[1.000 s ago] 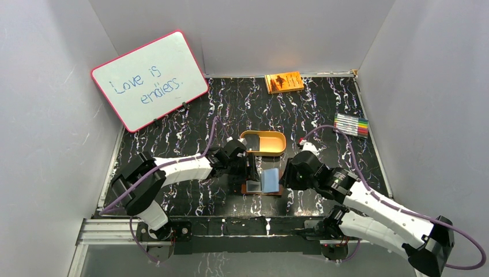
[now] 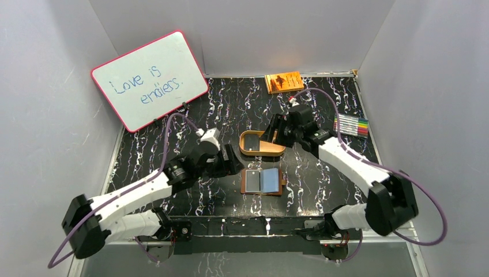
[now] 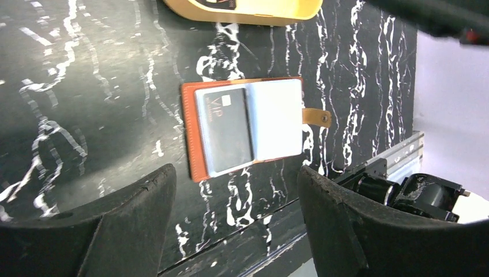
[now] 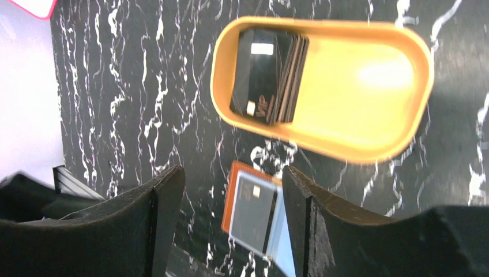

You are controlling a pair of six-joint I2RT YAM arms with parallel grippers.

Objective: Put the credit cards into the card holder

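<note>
The open brown card holder (image 3: 194,150) lies at the table's front middle, a dark VIP card (image 3: 228,133) in its left side and a pale blue sleeve on the right. Behind it is a yellow tray (image 4: 357,92) with a stack of dark cards (image 4: 256,81) in its left end. My left gripper is open and empty, raised left of the holder. My right gripper is open and empty over the tray's area.
A whiteboard (image 2: 150,81) leans at the back left. An orange book (image 2: 284,82) lies at the back, coloured markers (image 2: 350,125) at the right. The table's sides have free room.
My left gripper has moved back leftward from over the holder. My right gripper has moved from beside the holder toward the back, to the tray. The holder now shows uncovered.
</note>
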